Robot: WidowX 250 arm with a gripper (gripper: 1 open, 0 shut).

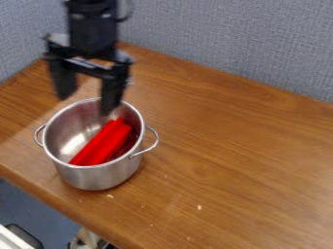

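Note:
A steel pot (124, 170) with two side handles stands on the wooden table at the left, near its front edge. Red elongated objects (101, 146) lie inside it. My gripper (86, 86), dark and blurred by motion, is above the pot's back part, with its fingers apart and open. No held object is visible between them.
The wooden table (240, 165) is clear to the right of the pot. Grey padded walls (247, 49) border the back and left. The table's front edge drops away at the lower left.

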